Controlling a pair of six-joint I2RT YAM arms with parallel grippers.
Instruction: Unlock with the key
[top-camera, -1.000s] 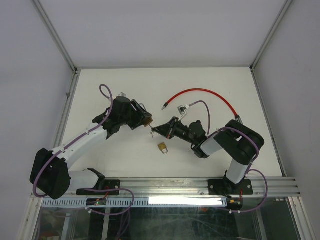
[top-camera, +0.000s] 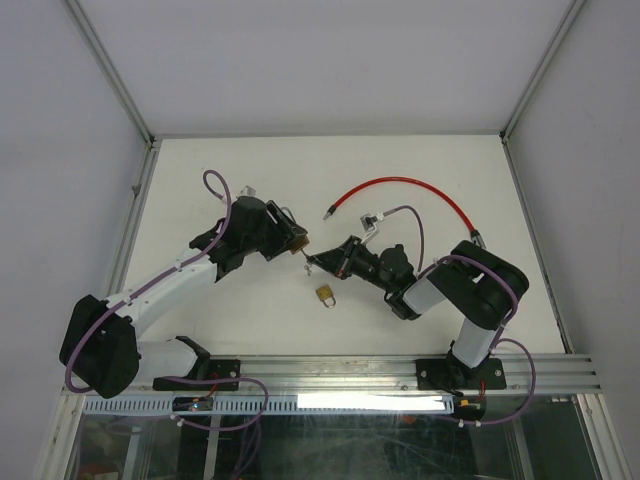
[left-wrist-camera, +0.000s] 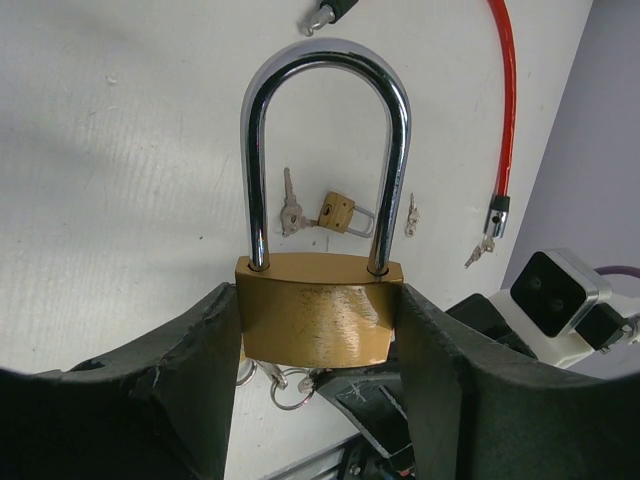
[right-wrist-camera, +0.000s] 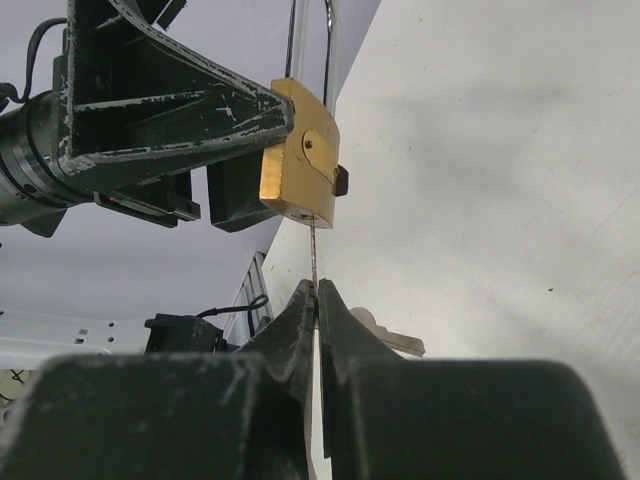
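Observation:
The large brass padlock (left-wrist-camera: 318, 320) is clamped in my left gripper (top-camera: 294, 240), its body between the two fingers. Its steel shackle (left-wrist-camera: 327, 50) stands up with both legs in the body. My right gripper is shut on a thin key (right-wrist-camera: 314, 250), seen edge-on between the fingertips. The key's blade reaches up to the slot in the padlock's underside, and its tip is hidden there; how deep it sits I cannot tell. A second key (right-wrist-camera: 395, 340) hangs beside the right fingers. In the left wrist view, rings (left-wrist-camera: 290, 390) show below the padlock.
A small brass padlock (top-camera: 326, 295) lies on the white table in front of the grippers, with keys (left-wrist-camera: 291, 215) beside it in the left wrist view. The red cable lock (top-camera: 400, 180) curves across the back right. The table's back left is clear.
Both grippers, with the padlock and key, have shifted very slightly right and toward the front edge in the top view. The key still meets the padlock. Nothing has been let go.

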